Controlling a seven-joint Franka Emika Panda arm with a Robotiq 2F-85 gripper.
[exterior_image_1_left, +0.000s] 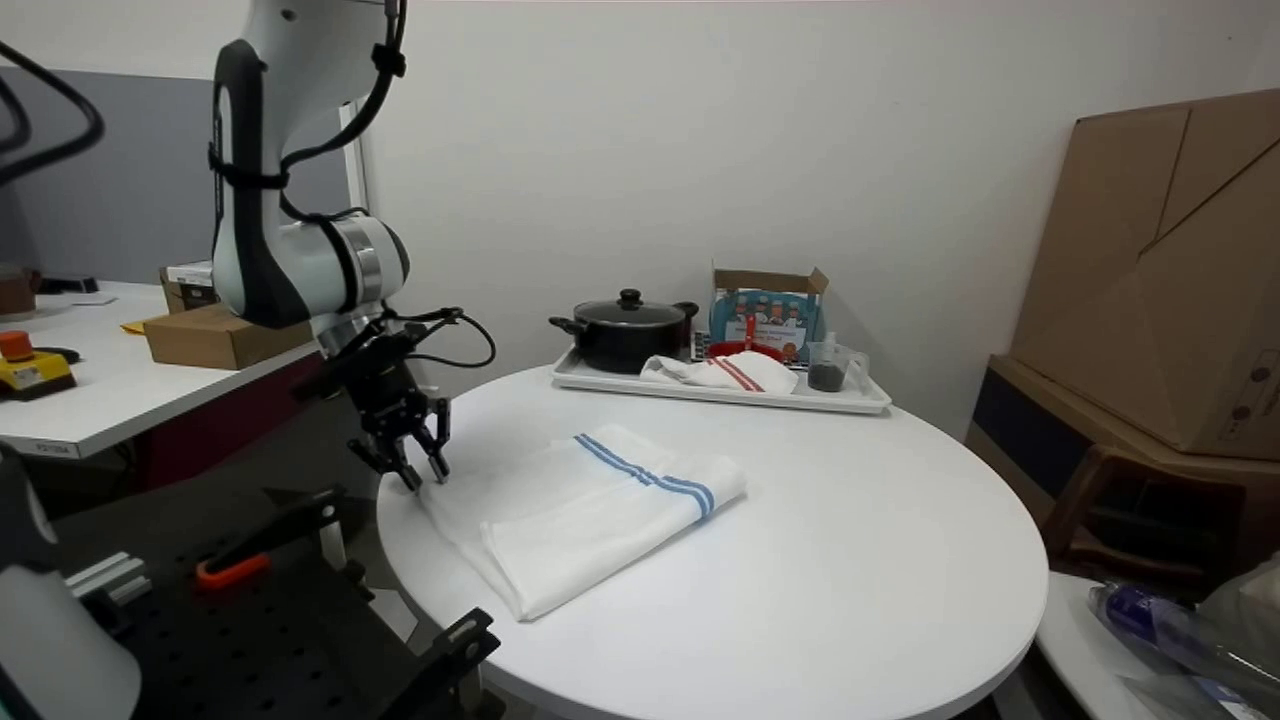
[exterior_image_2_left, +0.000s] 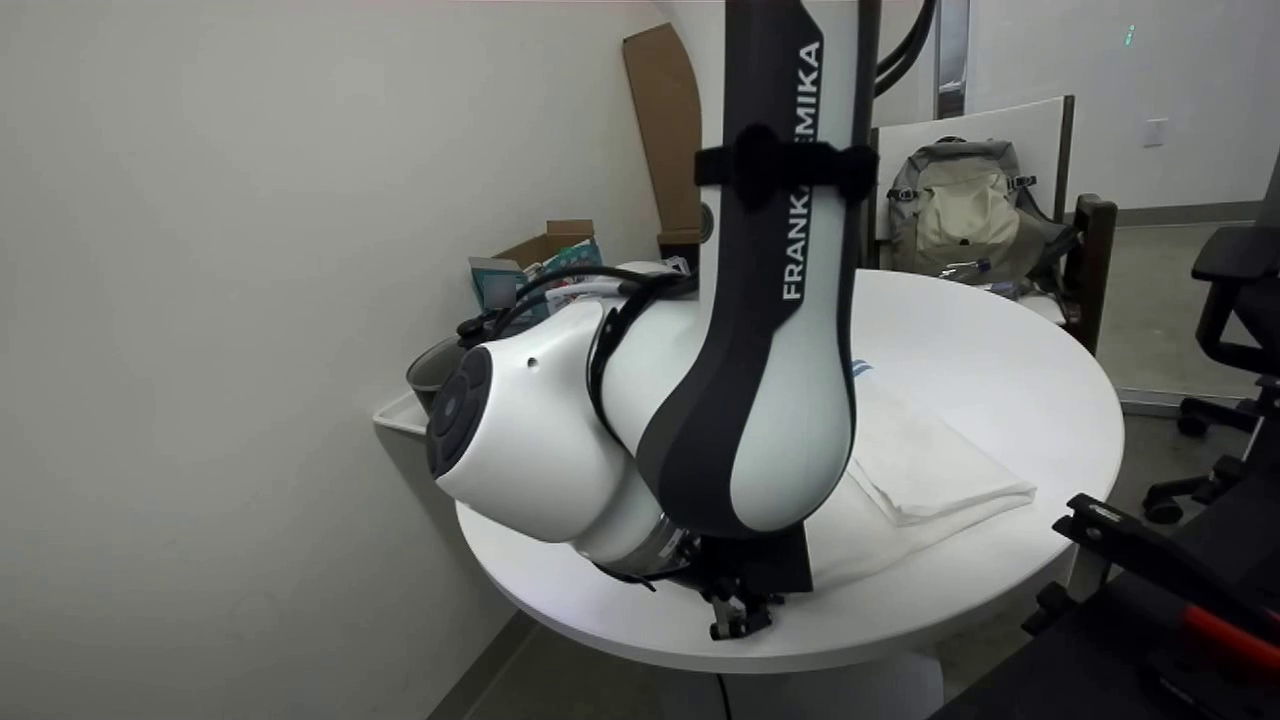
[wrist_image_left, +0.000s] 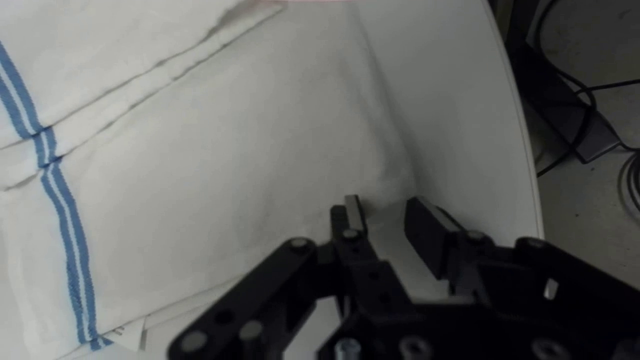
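Note:
A white cloth (exterior_image_1_left: 588, 504) with blue stripes lies folded in layers on the round white table (exterior_image_1_left: 840, 540). Pointing down at the cloth's far-left corner is my gripper (exterior_image_1_left: 428, 478), low over the table. In the wrist view a gap remains between the fingers of my gripper, so it stands partly open. One finger (wrist_image_left: 355, 216) overlaps the cloth (wrist_image_left: 228, 150) near its corner, while the other is just past the cloth's edge. Whether the fingertips touch the fabric is unclear. In the second exterior view the arm hides much of the cloth (exterior_image_2_left: 924, 462).
A white tray (exterior_image_1_left: 708, 395) at the back of the table holds a black pot (exterior_image_1_left: 630, 332), a red-striped cloth (exterior_image_1_left: 726, 372) and a small bottle (exterior_image_1_left: 827, 364). The table's right side is clear. My gripper is close to the table's left edge.

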